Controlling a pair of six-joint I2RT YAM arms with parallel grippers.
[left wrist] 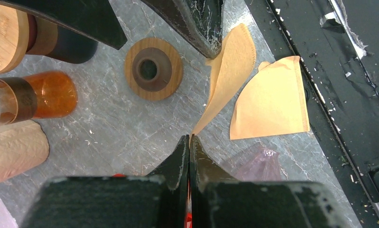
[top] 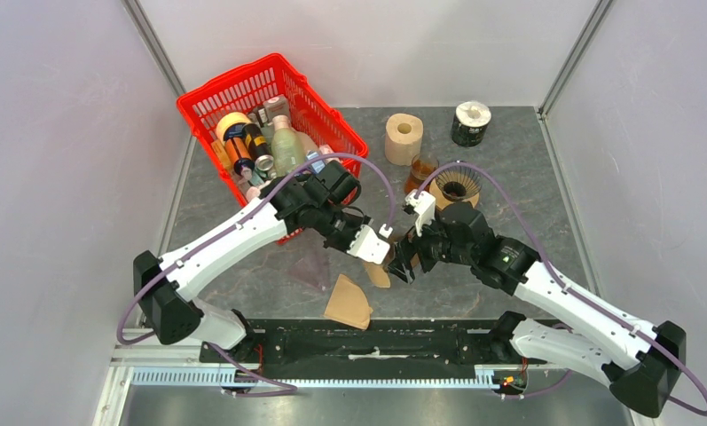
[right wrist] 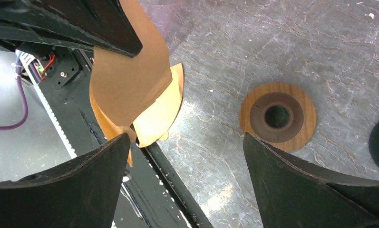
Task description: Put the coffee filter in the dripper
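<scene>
A tan paper coffee filter [left wrist: 232, 66] hangs from my left gripper, which is shut on its thin lower corner. Its other end touches or passes close by a dark finger [left wrist: 197, 28] of my right gripper. In the right wrist view, my right gripper is open, its fingers wide apart, with the filter [right wrist: 130, 80] near the left one. A dark ribbed cone, apparently the dripper [top: 457, 183], stands in a wooden collar right of the table's middle, just behind my right gripper.
A round wooden piece with a brown centre hole [left wrist: 151, 69] lies near the grippers. Another filter [top: 348, 303] lies by the front edge, with clear plastic [top: 310, 266] beside it. A red basket [top: 332, 120], paper roll [top: 404, 139], amber glass [top: 420, 172] and black can [top: 469, 126] stand behind.
</scene>
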